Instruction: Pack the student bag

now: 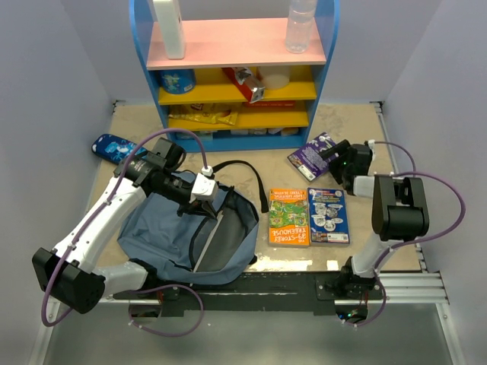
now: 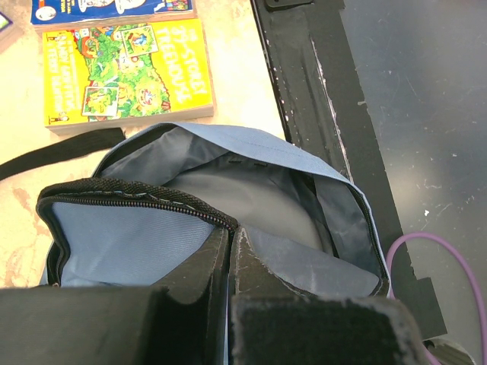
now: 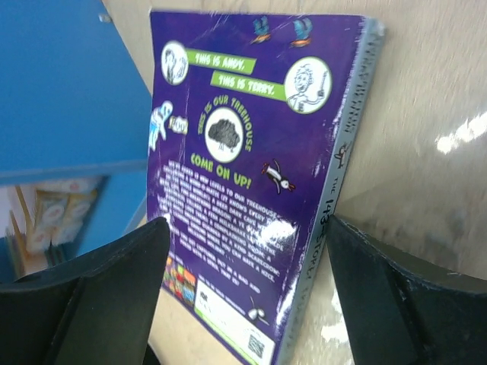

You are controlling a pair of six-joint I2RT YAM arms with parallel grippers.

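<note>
The blue-grey student bag (image 1: 144,236) lies unzipped at the left, its grey inside (image 2: 251,194) showing. My left gripper is shut on the bag's zippered edge (image 2: 137,196), which runs up to the fingertips. A purple book (image 3: 221,152) lies at an angle near the shelf. Over it, my right gripper (image 1: 335,154) stands open; its right fingertip (image 3: 342,236) is against or very near the book's side edge, and the left fingertip is above the cover. Side by side in the middle lie an orange-green book (image 1: 289,217) and a dark blue book (image 1: 329,216).
A shelf unit (image 1: 240,42) with a bottle (image 1: 300,26), a white carton (image 1: 170,29) and snacks stands at the back. A blue pencil case (image 1: 114,148) lies far left. The bag's black strap (image 1: 259,182) curls toward the books. Bare table shows between shelf and books.
</note>
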